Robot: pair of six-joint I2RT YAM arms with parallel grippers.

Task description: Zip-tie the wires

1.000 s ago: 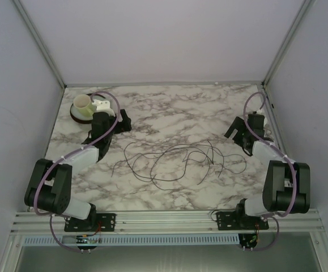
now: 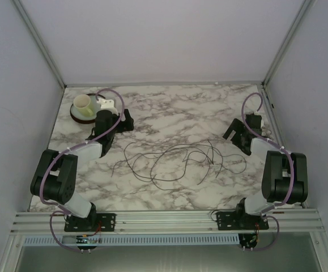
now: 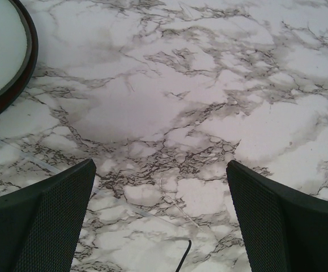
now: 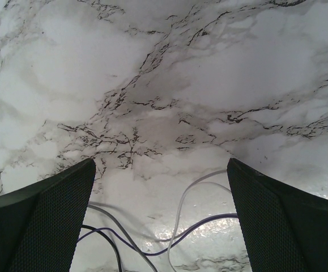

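Observation:
Loose wires [image 2: 175, 178] lie tangled across the front middle of the marble table. In the right wrist view grey, black and purple wires [image 4: 197, 225] run beneath my right gripper, which is open and empty above the table. My left gripper is also open and empty, above bare marble beside the tray, with one dark wire end [image 3: 183, 255] below it. A thin translucent strip [image 3: 45, 164], possibly a zip tie, lies on the table under it in the left wrist view.
A round dark-rimmed tray [image 2: 80, 119] with a pale yellow-green mug [image 2: 82, 103] stands at the back left. The back middle of the table [image 2: 164, 107] is clear. White walls bound both sides and the back.
My left gripper has moved slightly right, and both arms have shifted a little. The wires look unchanged.

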